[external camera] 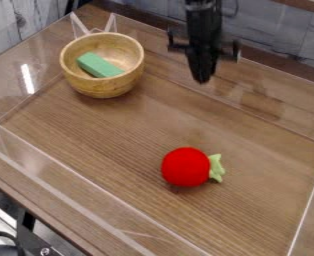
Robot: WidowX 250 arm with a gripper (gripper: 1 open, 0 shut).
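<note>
A wooden bowl (104, 85) sits at the upper left of the table, holding a green block (98, 63). A red round object with a pale green top (187, 167) lies in the lower middle. My gripper (201, 48) is at the top centre, right of the bowl and apart from it, dark and blurred. It looks shut, with nothing visible held in it.
The wooden table (120, 160) is otherwise clear in the middle and to the right. Dark cables or parts lie off the table's edge at the bottom left.
</note>
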